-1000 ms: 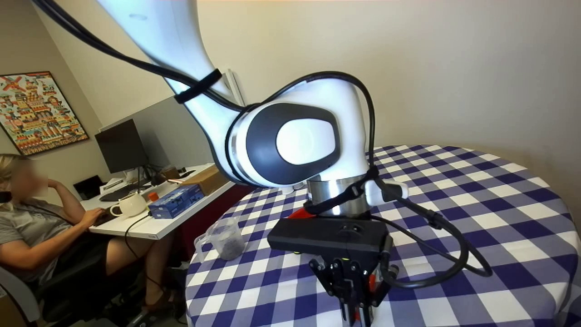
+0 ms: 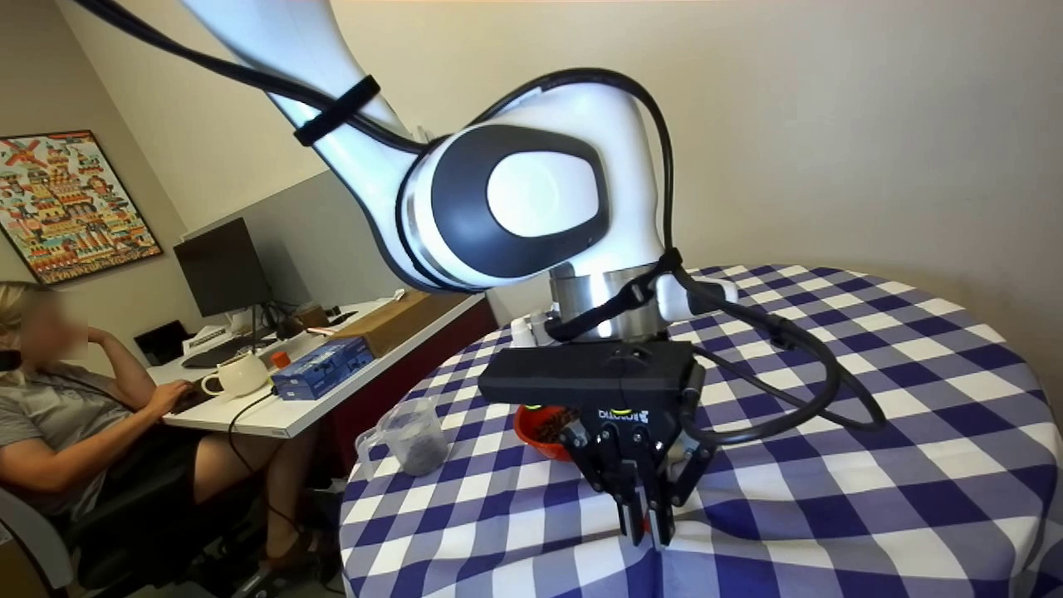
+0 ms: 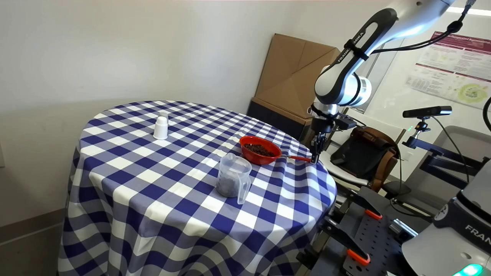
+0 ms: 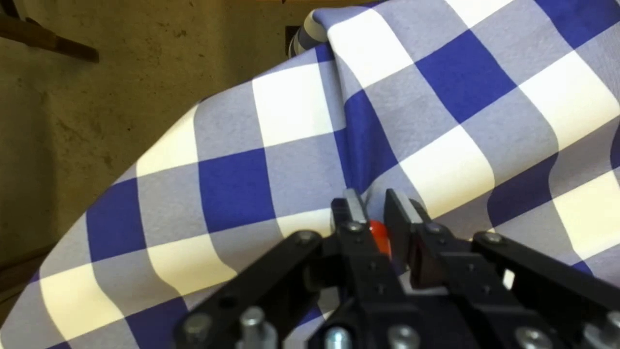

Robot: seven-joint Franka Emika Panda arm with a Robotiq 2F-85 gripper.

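Note:
My gripper [image 2: 647, 526] is shut on the red handle [image 3: 300, 158] of a utensil at the table's near edge. A bit of that red shows between the fingers in the wrist view, where the gripper sits low over the cloth. The utensil's metal part reaches toward a red bowl [image 3: 260, 158] holding dark brown bits; its far end is hidden. Folds in the checkered tablecloth [image 4: 308, 104] run up to the fingertips, and I cannot tell whether cloth is pinched too. A clear measuring jug [image 3: 233, 174] with greyish contents stands beside the bowl.
White stacked cups [image 3: 161, 128] stand toward the table's far side. Much of the tabletop is clear. A person [image 2: 85, 399] sits at a desk on the left in exterior view 1, away from the table.
My arm and gripper have risen and shifted slightly left in exterior view 1. More of the bowl shows now, and the cloth around the gripper has wrinkled into folds.

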